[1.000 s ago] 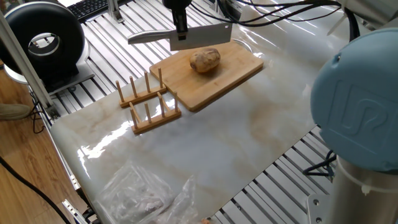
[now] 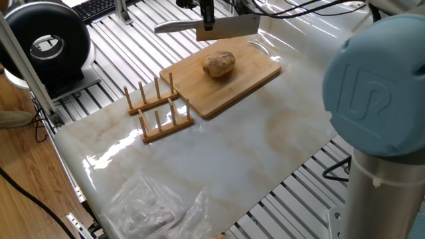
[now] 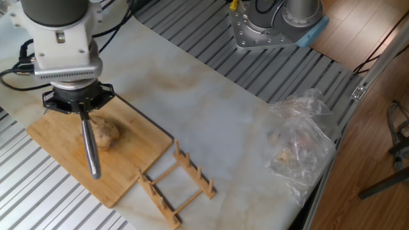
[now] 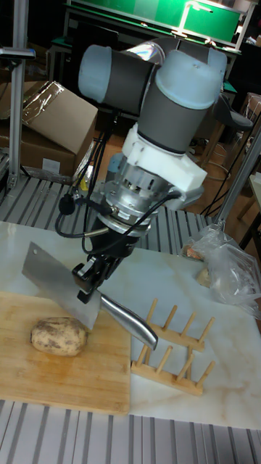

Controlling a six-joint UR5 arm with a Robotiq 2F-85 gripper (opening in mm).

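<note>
My gripper (image 2: pixel 209 26) is shut on a cleaver (image 2: pixel 232 27), holding it in the air with the blade's flat side upright. The cleaver's steel handle (image 4: pixel 130 322) sticks out toward the rack side, and in exterior view 2 it points at the camera, hiding most of the blade. A brown potato (image 2: pixel 219 64) lies on the wooden cutting board (image 2: pixel 249 83). In exterior view 3 the blade (image 4: pixel 58 285) appears above and behind the potato. Whether the two touch is hard to judge there, but exterior view 1 has them apart.
Beside the board stands a wooden peg rack (image 2: pixel 166 131) with several upright pegs. A clear plastic bag (image 3: pixel 300 150) lies near the table's edge. Bare marbled tabletop (image 2: pixel 226 159) spreads between rack, bag and arm base.
In exterior view 1 the gripper and cleaver have shifted right and upward in the picture, away from the rack's side. The potato, board and rack have stayed put.
</note>
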